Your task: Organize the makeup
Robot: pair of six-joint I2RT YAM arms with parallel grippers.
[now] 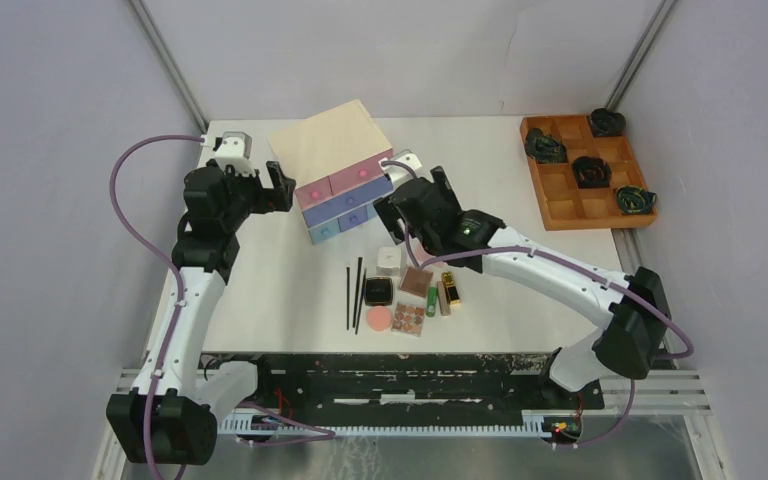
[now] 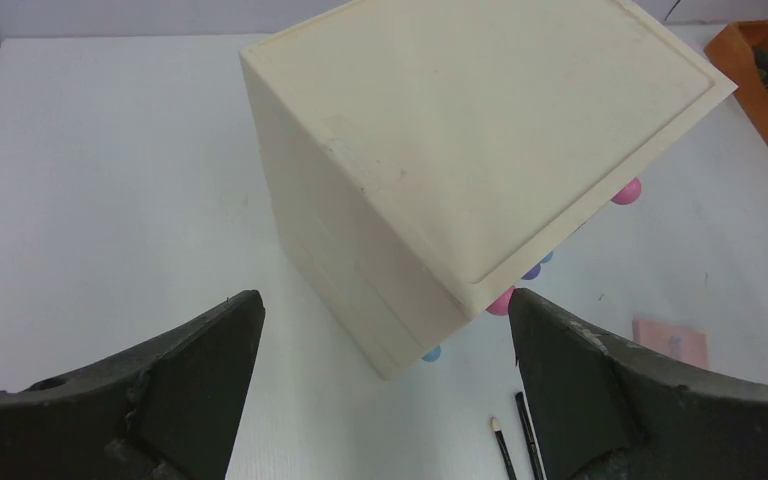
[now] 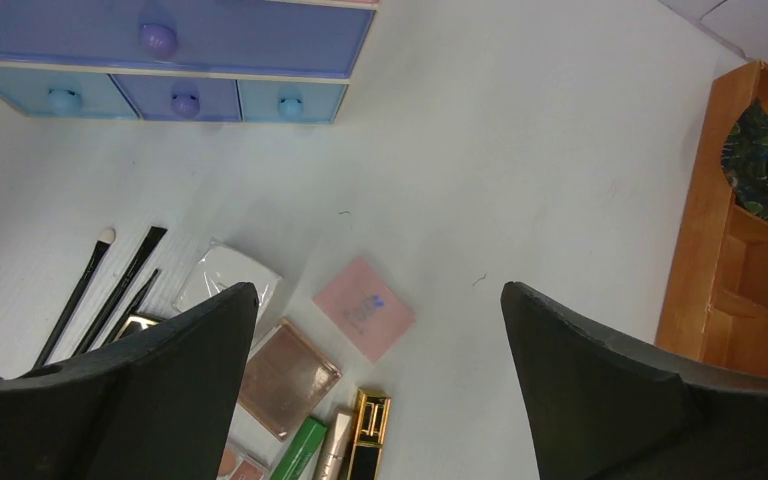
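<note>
A small chest of pink, purple and blue drawers [image 1: 345, 203] stands at the back centre, drawers shut. Makeup lies in front of it: dark brushes [image 1: 356, 298], a white square item [image 3: 222, 270], a pink square [image 3: 363, 308], a brown compact [image 3: 290, 375], a palette [image 1: 408, 318], a round pink item [image 1: 378, 318], a green tube [image 3: 298, 447] and gold tubes [image 3: 370, 430]. My left gripper [image 1: 278, 186] is open at the chest's left, nothing between its fingers. My right gripper [image 1: 413, 205] hangs open above the table, right of the chest and over the makeup's back part, also empty.
A wooden compartment organizer [image 1: 560, 210] with dark green and black crumpled items sits at the back right. The white table [image 1: 500, 310] is clear at the left and between makeup and organizer.
</note>
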